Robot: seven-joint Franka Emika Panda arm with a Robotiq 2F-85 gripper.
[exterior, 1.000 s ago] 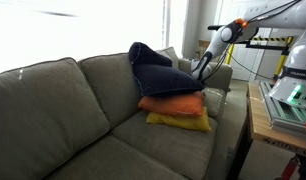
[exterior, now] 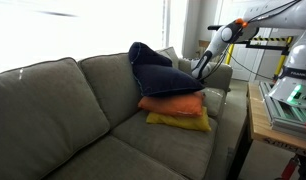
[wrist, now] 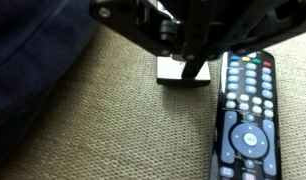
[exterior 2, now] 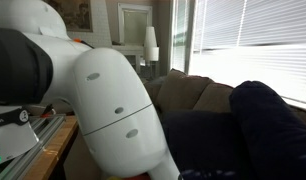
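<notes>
In the wrist view, my gripper is shut over the sofa's armrest-side fabric, and nothing shows between its fingers. Its tip overlaps a small object with a pale top and dark edge [wrist: 171, 70]; whether they touch I cannot tell. Just right of that lies a black remote control [wrist: 249, 140] with grey buttons and a round pad. From the first exterior view, the gripper end of the arm [exterior: 200, 68] reaches down beyond the cushions at the sofa's far end, where the remote and small object cannot be made out.
Dark blue cushions [exterior: 163, 78] are piled on the grey sofa [exterior: 68, 105], above an orange cushion [exterior: 173, 104] and a yellow one [exterior: 180, 121]. Navy fabric [wrist: 33, 70] borders the wrist view's left side. A wooden table [exterior: 261, 125] stands at right. The near sofa seat is clear.
</notes>
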